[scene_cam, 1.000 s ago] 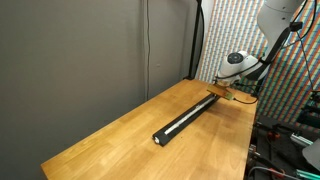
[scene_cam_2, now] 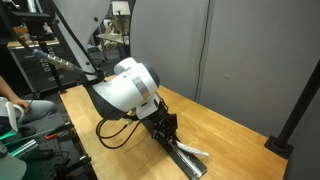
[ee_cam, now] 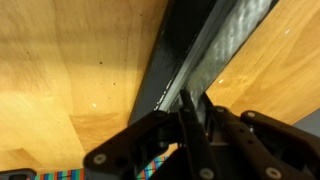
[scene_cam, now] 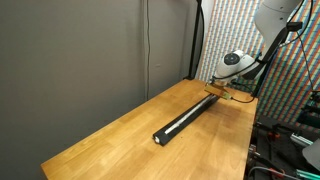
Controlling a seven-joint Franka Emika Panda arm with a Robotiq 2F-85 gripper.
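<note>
A long black rail (scene_cam: 184, 121) lies on the wooden table, a pale strip (scene_cam: 187, 119) running along its middle. At the rail's far end in exterior view 1 is my gripper (scene_cam: 213, 95), low over it. In exterior view 2 the gripper (scene_cam_2: 166, 133) points down at the rail (scene_cam_2: 187, 163), and a white piece of the strip (scene_cam_2: 192, 150) sticks out beside it. The wrist view shows the fingers closed at the grey-white strip (ee_cam: 226, 50), next to the rail's black side (ee_cam: 168, 55). My gripper is shut on that strip; the exact contact is partly hidden.
Bare wooden table (scene_cam: 105, 140) spreads widely to the left and in front of the rail. A grey wall panel (scene_cam: 80, 65) stands behind. A cable (scene_cam_2: 110, 133) loops beside the gripper. Patterned cloth (ee_cam: 62, 174) shows at the wrist view's lower edge.
The arm has shifted only slightly at the far end of the rail. The rail looks unmoved.
</note>
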